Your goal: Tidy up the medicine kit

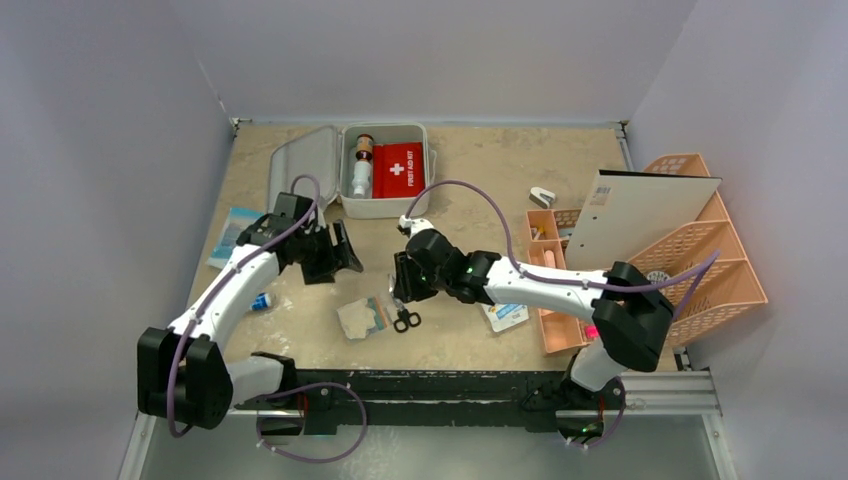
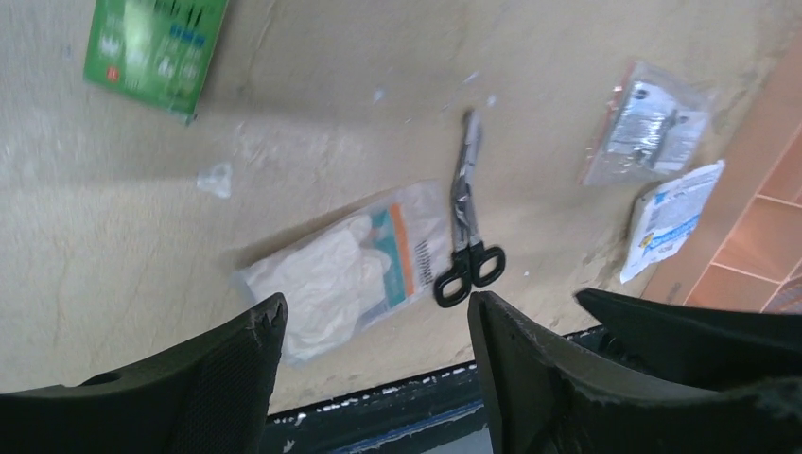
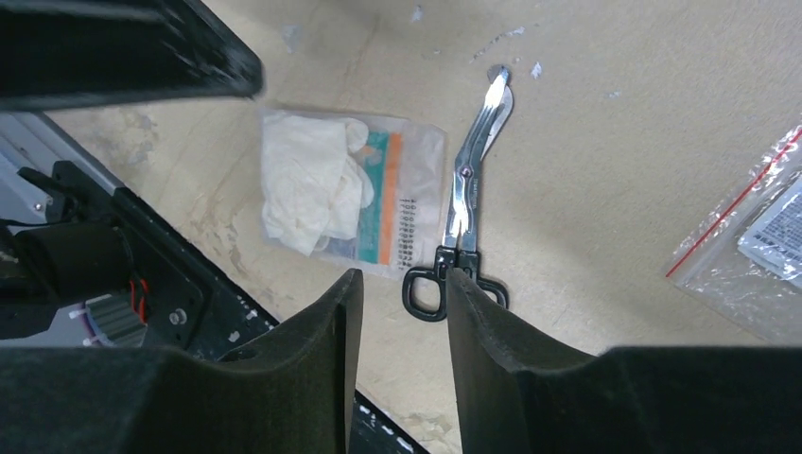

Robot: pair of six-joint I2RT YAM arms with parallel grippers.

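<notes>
The grey first-aid box (image 1: 390, 208) stands open at the back, with bottles (image 1: 361, 178) and a red pouch (image 1: 404, 182) inside. Black-handled scissors (image 3: 461, 189) lie flat beside a clear bag with white gloves (image 3: 312, 184). Above the table, my left gripper is open with nothing between its fingers; the bag and scissors show beyond it. A green box (image 2: 156, 47) lies at that view's upper left. My right gripper is partly open and empty, hovering over the table with the scissors' handles just past its fingertips.
An orange organizer (image 1: 700, 270) fills the right side, a white board (image 1: 640, 220) leaning in it. A white packet (image 2: 673, 219) and a clear zip bag (image 2: 651, 128) lie near it. A small blue-and-white bottle (image 1: 261, 301) lies at left. The two arms are close together.
</notes>
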